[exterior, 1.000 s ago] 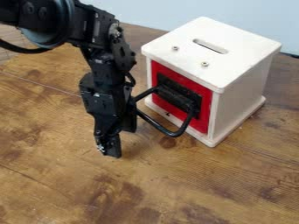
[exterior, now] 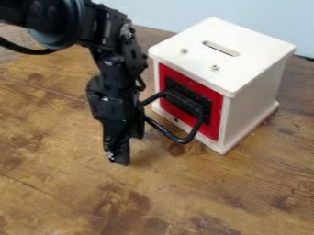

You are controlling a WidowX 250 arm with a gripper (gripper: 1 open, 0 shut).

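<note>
My black gripper [exterior: 119,147] points down close to the wooden floor, left of a white box [exterior: 245,92] with a red front panel [exterior: 211,129]. A black bracket with a loop handle [exterior: 182,138] sticks out from that panel toward the gripper. The gripper's fingers are dark and overlap in this view, so their spacing is hard to see; I see nothing held between them. Whether the handle touches the gripper I cannot tell.
The box top has a slot [exterior: 221,48] and two small screws. A pale wall stands behind. The wooden surface [exterior: 185,202] is clear in front and at the left.
</note>
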